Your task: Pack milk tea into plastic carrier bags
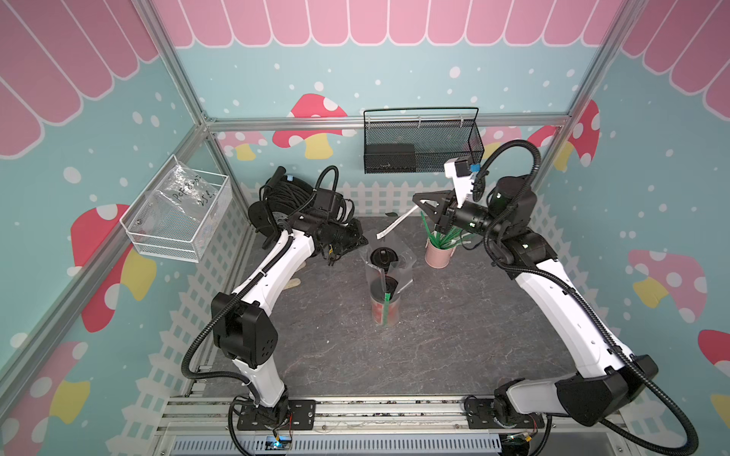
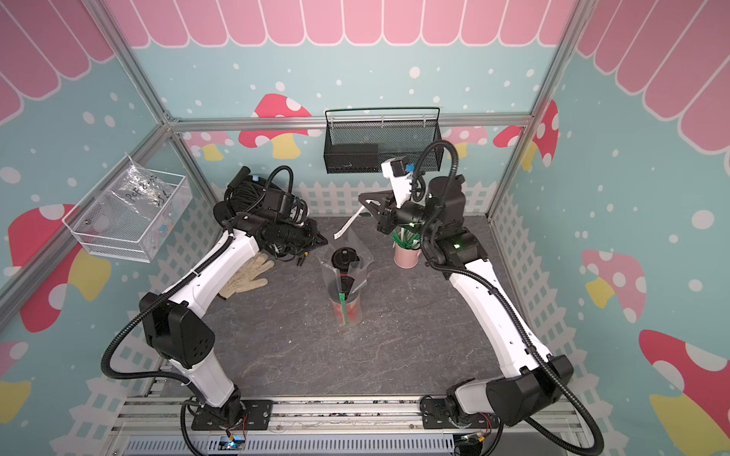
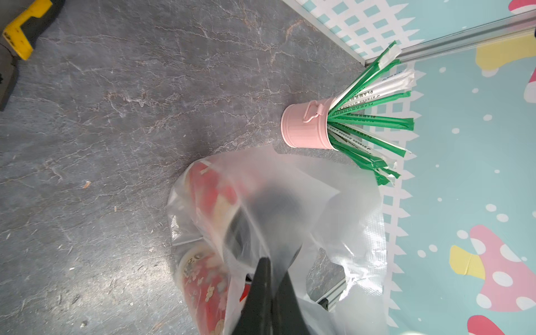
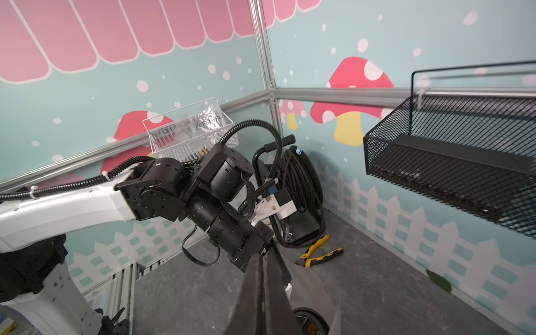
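Observation:
A clear plastic bag (image 1: 403, 258) stands mid-table around milk tea cups (image 1: 384, 307) with black lids; a green-wrapped straw shows inside. My left gripper is shut at the bag's upper edge, the plastic bunched round its fingers. My right gripper (image 1: 418, 202) is raised above and behind the bag, shut on a white paper-wrapped straw (image 1: 397, 222) that slants down-left over the opening. The pink bucket (image 1: 437, 257) of green and white straws stands right of the bag.
A black mesh basket (image 1: 422, 155) hangs on the back wall; a white basket (image 1: 163, 231) on the left. Cable coil, pliers (image 4: 323, 258) and gloves (image 2: 243, 277) lie at the left back. The front table is clear.

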